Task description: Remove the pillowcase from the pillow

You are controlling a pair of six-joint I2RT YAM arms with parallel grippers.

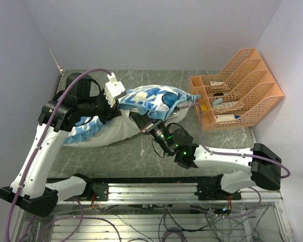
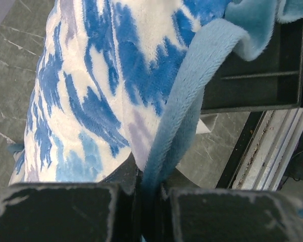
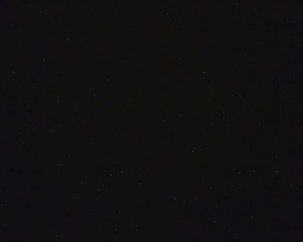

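The blue-and-white pillowcase (image 1: pixel 150 97) lies rumpled over the white pillow (image 1: pixel 122 128), whose bare side shows at the front. More patterned cloth shows at the left end, under my left arm. My left gripper is shut on the pillowcase's light-blue hem (image 2: pixel 178 108), which rises in a fold from between its fingers. From the front, my right gripper (image 1: pixel 138 122) reaches under the right part of the pillowcase; cloth covers its fingertips, so its fingers cannot be made out. The right wrist view is almost wholly black.
An orange organizer (image 1: pixel 226 120) with small items in its slots stands at the right, close to the pillow's right end. Grey walls enclose the back and sides. Bare marbled tabletop (image 1: pixel 116 164) lies in front of the pillow, ending at a dark edge.
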